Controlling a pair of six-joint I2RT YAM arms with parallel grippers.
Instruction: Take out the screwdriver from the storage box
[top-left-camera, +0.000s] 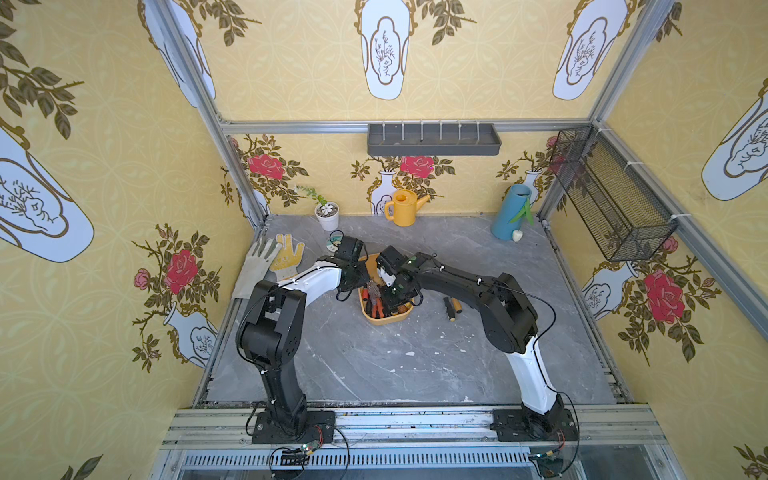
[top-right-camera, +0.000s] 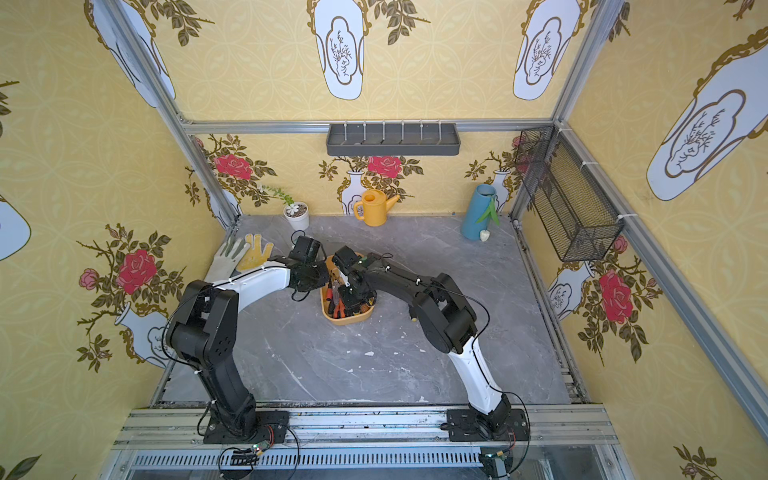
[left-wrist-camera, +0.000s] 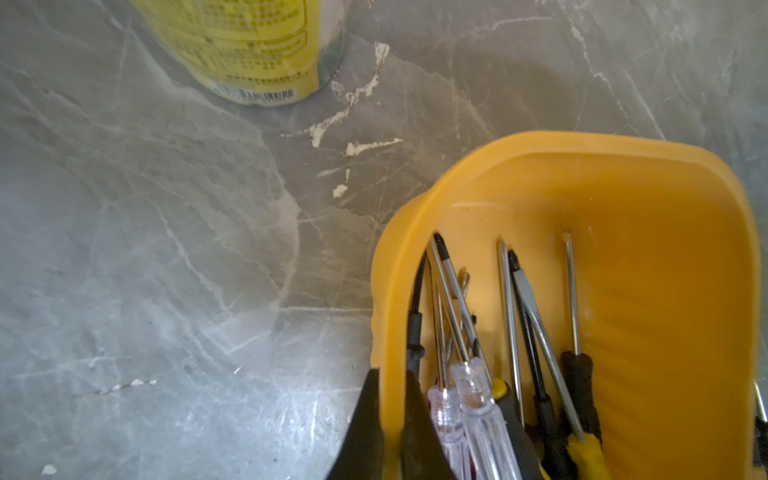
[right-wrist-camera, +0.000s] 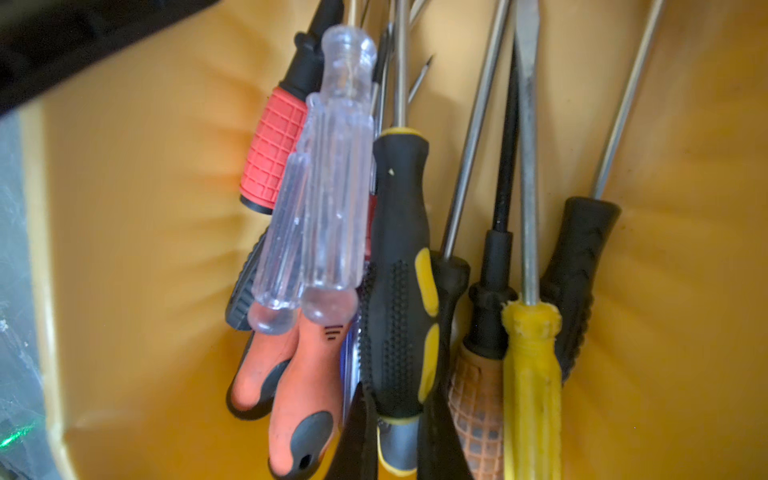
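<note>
The yellow storage box (left-wrist-camera: 656, 336) holds several screwdrivers: clear-handled (right-wrist-camera: 334, 192), red (right-wrist-camera: 272, 144), orange, yellow (right-wrist-camera: 532, 376) and black ones. My left gripper is shut at the box's left wall, with the rim between its fingertips in the left wrist view. My right gripper is down inside the box, its fingers part open on either side of the lower end of a black-and-yellow handle (right-wrist-camera: 398, 200). Whether they press on it I cannot tell.
A yellow canister (left-wrist-camera: 240, 48) stands behind the box. Gloves (top-left-camera: 284, 256) lie at left. Loose tools (top-left-camera: 450, 310) lie right of the box. A watering can (top-left-camera: 404, 208), plant (top-left-camera: 326, 214) and blue vase (top-left-camera: 506, 216) stand at the back.
</note>
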